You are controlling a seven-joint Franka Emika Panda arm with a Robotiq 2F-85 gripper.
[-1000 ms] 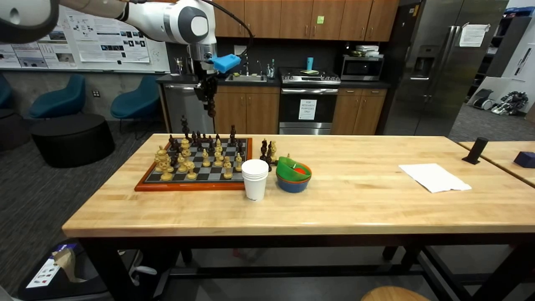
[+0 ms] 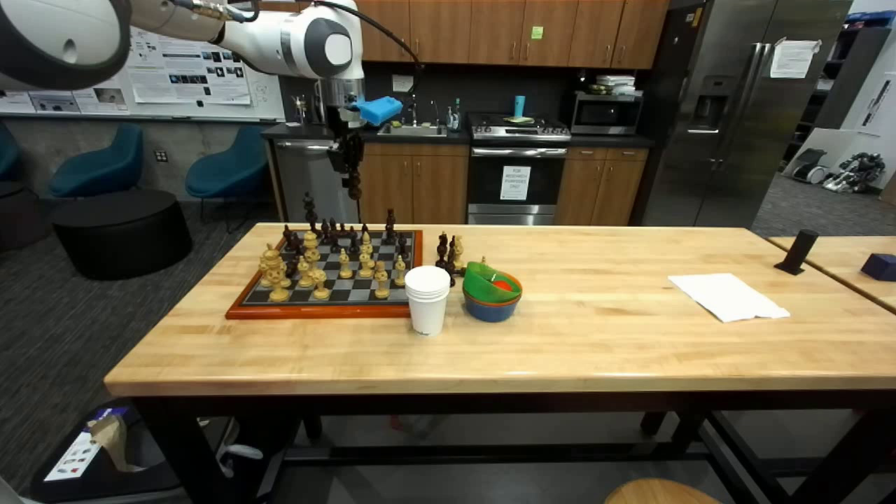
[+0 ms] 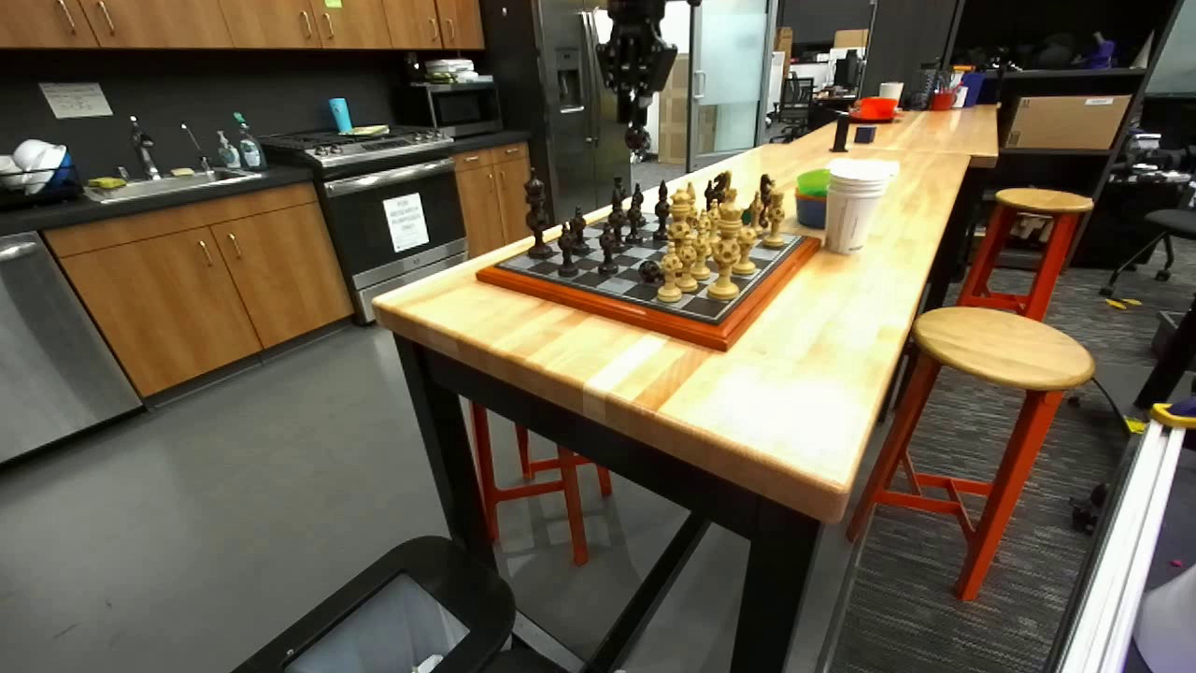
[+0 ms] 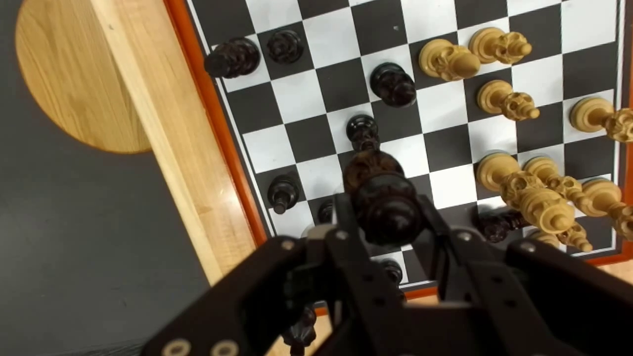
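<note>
Held well above the chess board is a dark chess piece (image 4: 385,201), with my gripper shut on it. In exterior view 1 the gripper (image 2: 353,178) hangs over the board's far side, and in exterior view 2 the piece's round end (image 3: 636,139) points down. The chess board (image 2: 361,311) has a red-brown wooden border. Dark pieces, such as a tall one (image 4: 234,57), stand mostly on the far side. Light pieces stand mostly nearer. One dark piece (image 4: 498,224) lies on its side. My fingers hide some squares in the wrist view.
White stacked cups (image 2: 428,299) stand at the board's near right corner. Beside them are a blue bowl (image 2: 491,312) and a tilted green bowl (image 2: 487,284). A few chess pieces (image 2: 450,255) stand off the board. Table space farther right is free around a paper sheet (image 2: 729,297).
The upper part of the arm at top left has shifted slightly downward. My gripper and the held piece look almost unmoved, and the board looks the same.
</note>
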